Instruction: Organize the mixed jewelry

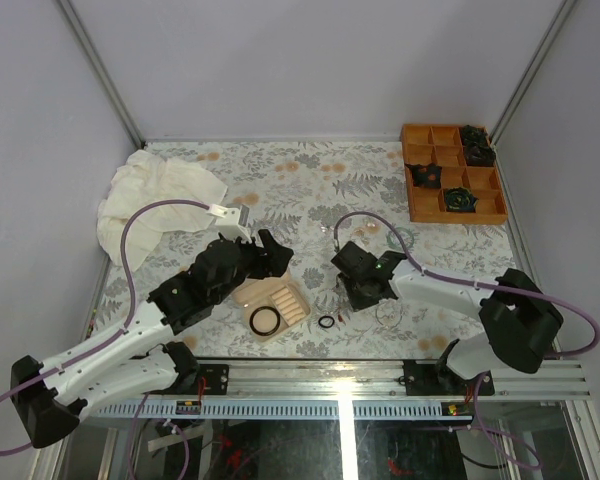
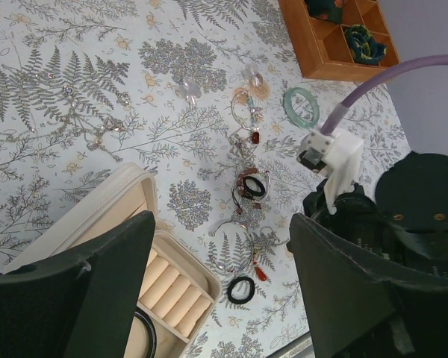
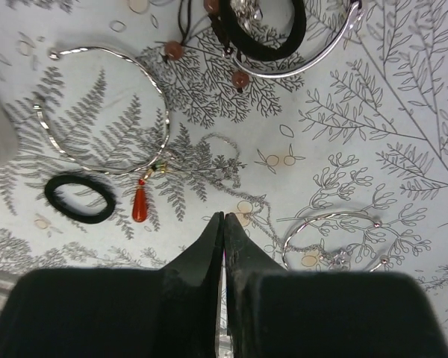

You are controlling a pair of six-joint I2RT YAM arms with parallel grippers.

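In the right wrist view my right gripper is shut with nothing between its fingers. A thin silver chain (image 3: 265, 212) lies on the cloth beyond the fingertips, running toward an open silver bangle (image 3: 336, 216) on the right. To the left are another open silver bangle (image 3: 166, 112), a red drop pendant (image 3: 140, 203) and a black hair band (image 3: 80, 217). Another black band (image 3: 299, 33) lies at the top. My left gripper stands open above the cream jewelry box (image 2: 78, 212), well apart from the jewelry pile.
An orange divided wooden tray (image 1: 426, 205) with dark pouches stands at the back right. A white cloth (image 1: 150, 195) lies at the left. More chains (image 2: 97, 134) and a pale green bangle (image 2: 313, 115) rest on the patterned tablecloth.
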